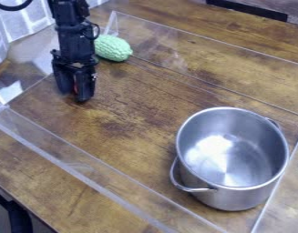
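My black gripper (76, 84) is low at the upper left of the wooden table (127, 127), with a small reddish thing at its fingertips, mostly hidden by them; whether it is held I cannot tell. A pale green, bumpy vegetable-like object (112, 47) lies just behind the gripper to the right. A large steel pot (231, 164) with side handles stands at the lower right, empty.
Clear low plastic edging runs along the left and front of the table and across the back. The middle and back right of the wooden surface are free.
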